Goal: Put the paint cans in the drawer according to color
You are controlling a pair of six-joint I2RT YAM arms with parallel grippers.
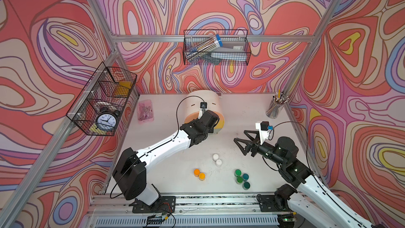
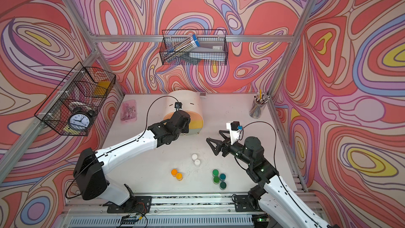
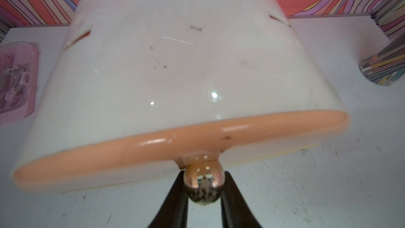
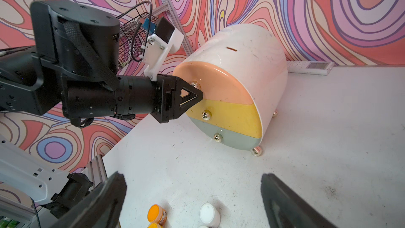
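The drum-shaped drawer unit point(image 4: 261, 63) stands at the back of the table, its front banded orange, yellow and grey-green, each band with a silver knob. At the top band's knob point(image 3: 204, 181) is my left gripper, a finger on each side, fingers part open; whether they touch it I cannot tell. All three fronts look closed. My right gripper point(image 1: 245, 143) hangs open and empty over the table, right of the unit. Nearer the front edge lie two orange cans point(image 1: 199, 174), two white cans point(image 1: 217, 159), green cans point(image 1: 238, 176) and blue-green cans point(image 1: 246, 181).
A pink box point(image 1: 145, 111) lies at the back left and a brush cup point(image 1: 274, 109) stands at the back right. Wire baskets point(image 1: 103, 101) hang on the frame. Bare table point(image 1: 240, 120) lies between the unit and the brush cup.
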